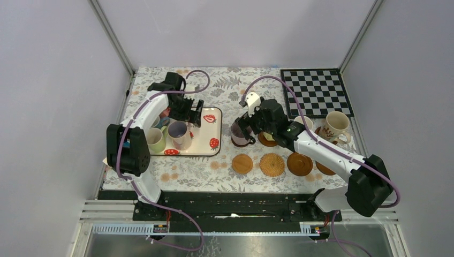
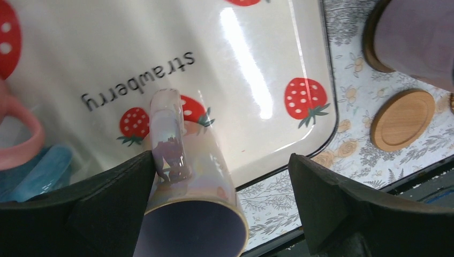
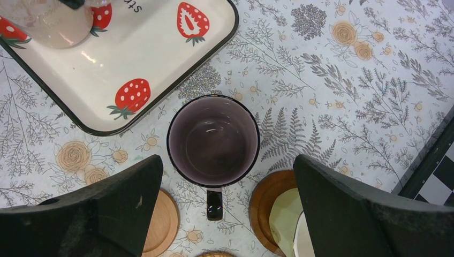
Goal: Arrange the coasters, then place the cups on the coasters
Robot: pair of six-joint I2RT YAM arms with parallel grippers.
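Observation:
In the tray, a pearly cup with a dark inside and a shiny handle stands under my left gripper. That gripper is open; its left finger overlaps the handle's edge in the left wrist view, and whether it touches is hard to tell. A mauve cup stands upright on a brown coaster, its black-marked handle facing the front. My right gripper hovers over this cup, open, with nothing gripped. An empty round wooden coaster lies in front of it.
The strawberry tray also holds a green cup and a pink one. Several coasters, including a woven one, lie at the front right. White cups and a chessboard occupy the right. Back middle is clear.

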